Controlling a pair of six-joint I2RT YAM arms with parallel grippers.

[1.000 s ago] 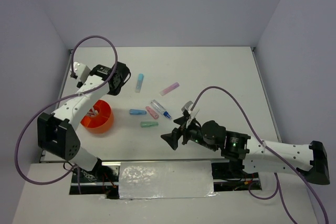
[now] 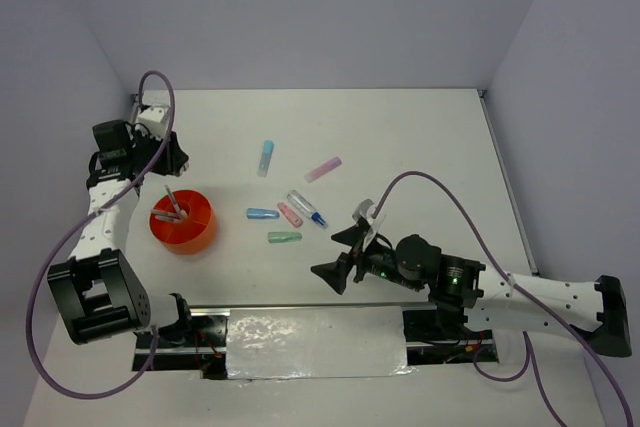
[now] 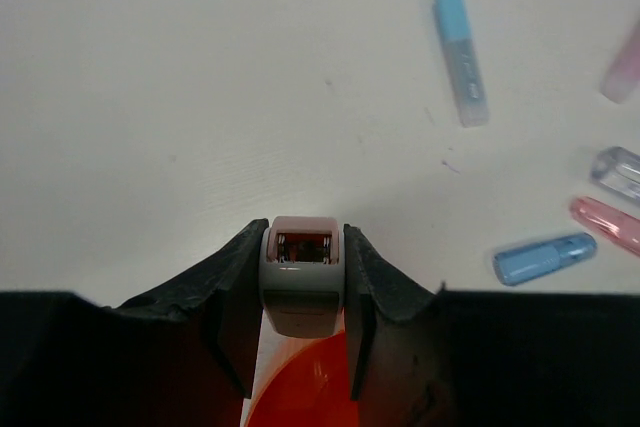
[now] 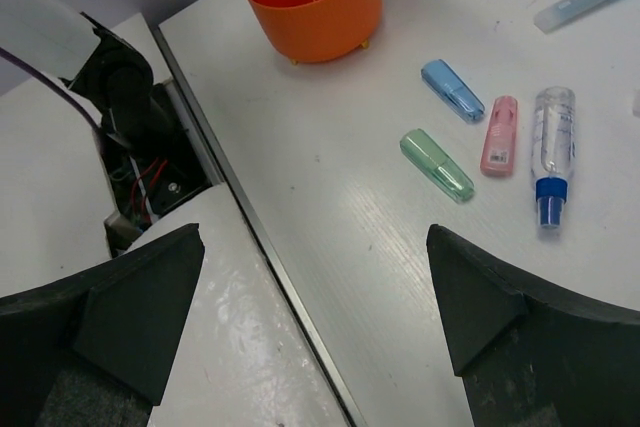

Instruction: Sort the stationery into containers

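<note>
My left gripper is shut on a pale item (image 3: 300,297) with a reddish inside, just above the orange container (image 2: 183,238), which holds several upright items. My right gripper (image 2: 343,259) stands open and empty at the front centre. Loose on the table lie a light blue stick (image 2: 265,158), a pink stick (image 2: 323,169), a clear blue-capped bottle (image 4: 553,147), a short pink item (image 4: 500,137), a blue item (image 2: 262,214) and a green item (image 4: 436,164).
The white table (image 2: 420,127) is clear at the back and right. Grey walls surround it; a metal edge runs along the front.
My left gripper moved left, above the container's rear. The right arm shifted slightly; the loose items are unchanged.
</note>
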